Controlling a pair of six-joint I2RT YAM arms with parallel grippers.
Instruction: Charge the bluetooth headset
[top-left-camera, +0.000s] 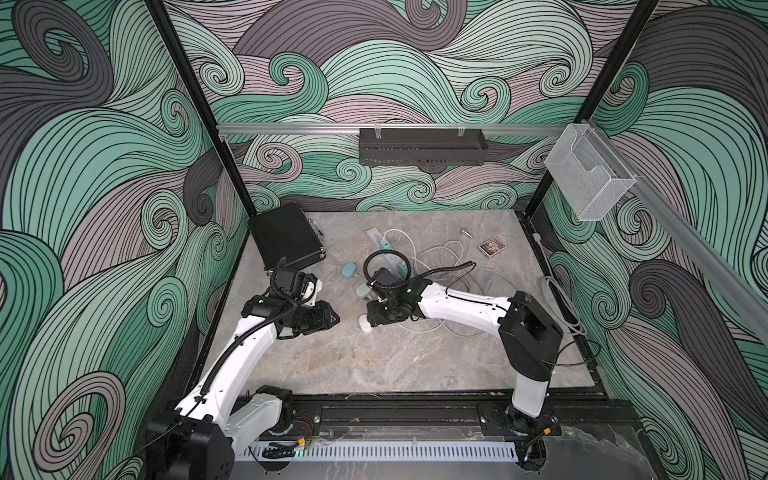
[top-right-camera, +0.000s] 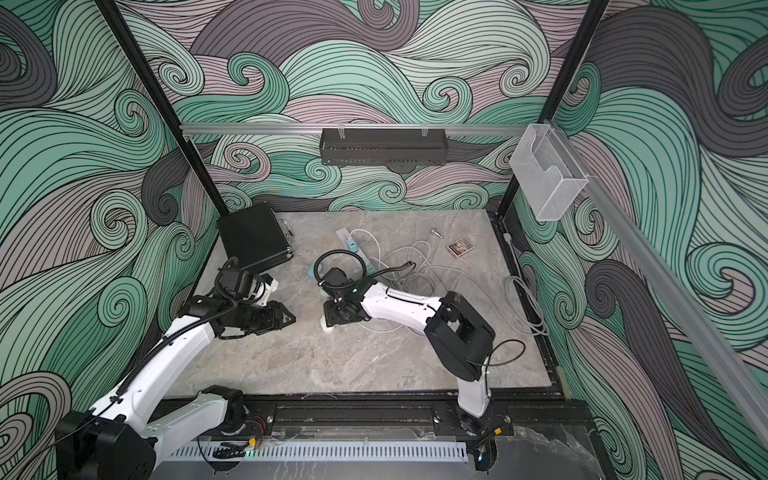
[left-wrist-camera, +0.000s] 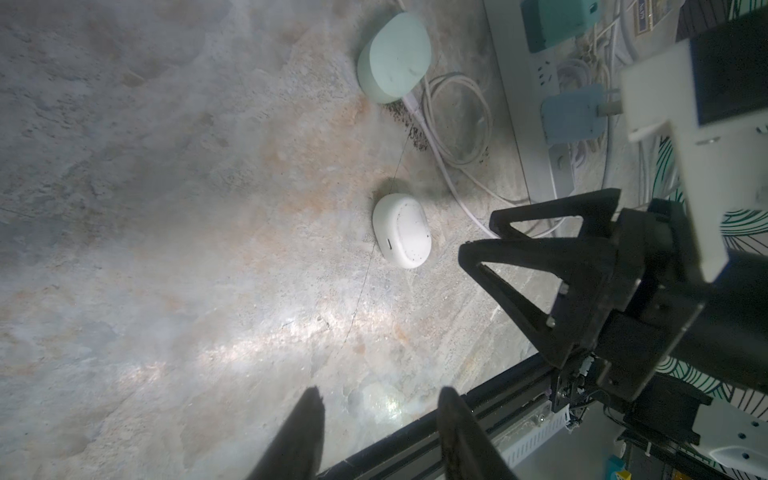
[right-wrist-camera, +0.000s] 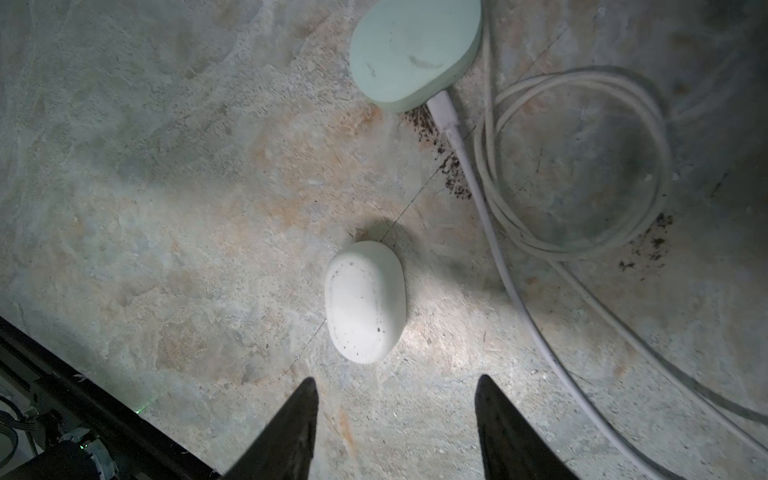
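A white rounded headset case (right-wrist-camera: 365, 301) lies on the grey stone tabletop. My right gripper stands open above it, the case ahead of its fingertips and apart from them. In the left wrist view the same case (left-wrist-camera: 402, 230) lies to the left of the right gripper's fingers (left-wrist-camera: 512, 256). My left gripper is part open, nothing between its fingers, off to the left of the case. A pale green round charger (right-wrist-camera: 420, 52) sits just beyond the case, with a white cable (right-wrist-camera: 496, 240) plugged into it.
A white power strip (left-wrist-camera: 524, 104) with blue-green plugs lies behind the cable. A blue rounded object (top-left-camera: 349, 269), a black case (top-left-camera: 286, 236) and a card box (top-left-camera: 492, 246) stand farther back. The tabletop's front middle is clear.
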